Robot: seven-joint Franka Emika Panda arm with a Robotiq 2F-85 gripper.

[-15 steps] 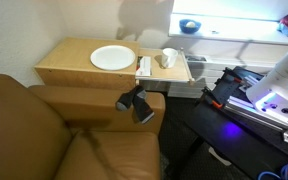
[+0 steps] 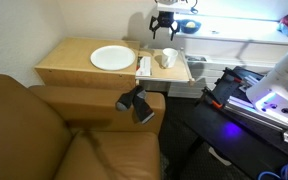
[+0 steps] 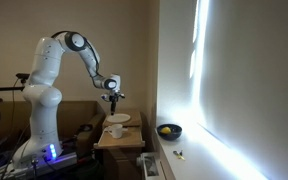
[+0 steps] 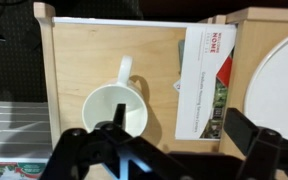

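Note:
My gripper (image 2: 163, 35) hangs above the wooden surface, with its fingers spread apart and nothing between them. Below it stands a white mug (image 2: 169, 59), upright on the light wood. From the wrist view, the mug (image 4: 104, 108) lies near the left finger (image 4: 110, 132), its handle toward the top of the picture. A printed booklet (image 4: 196, 85) rests to the right of the mug. Farther right is a round white plate (image 4: 282, 85), partly cut off by the picture's edge; exterior view 1 has the whole plate (image 2: 113, 57).
On the windowsill sits a bowl (image 2: 189, 25), behind the mug; a yellow item (image 3: 165, 130) shows in it. A brown sofa (image 2: 54, 130) with dark objects (image 2: 136, 104) on its arm fills the foreground. The black robot table (image 2: 229, 140) stands at right.
The gripper has come down into exterior view 1 from the top edge, to above the mug. Mug, booklet and plate have not moved.

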